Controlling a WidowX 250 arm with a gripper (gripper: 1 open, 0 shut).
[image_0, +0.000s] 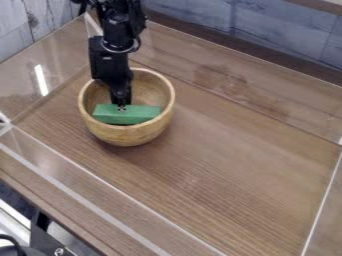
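Note:
A round wooden bowl (155, 130) sits on the left part of the wooden table, with a green block (127, 114) lying inside it. The black gripper (120, 100) reaches down from the top of the view into the bowl, just behind the block. Its fingertips are small and dark; it appears shut, and whether it touches the block or the bowl is unclear.
The table (241, 170) is bare to the right of the bowl and in front of it. A raised edge runs along the back right, and a pale wall stands at the far left.

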